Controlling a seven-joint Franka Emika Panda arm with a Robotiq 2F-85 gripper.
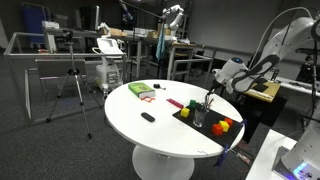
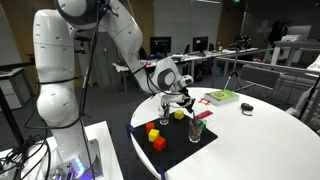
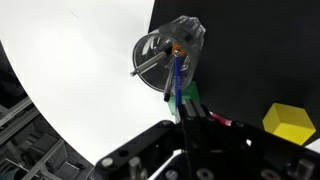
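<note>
A clear cup holding several pens stands on a black mat, and it also shows as the pen cup in exterior view 2. From the cup a thin blue pen leans towards my gripper, its upper end meeting the fingertips. The fingers are shut; whether the pen lies between them or only in front cannot be told. In exterior view 2 my gripper hangs just above and beside the cup. A yellow block and a green block lie near the cup.
Red and yellow blocks sit on the mat, among them a red block. A green box and a dark object are farther off on the round white table. Much of that tabletop is bare.
</note>
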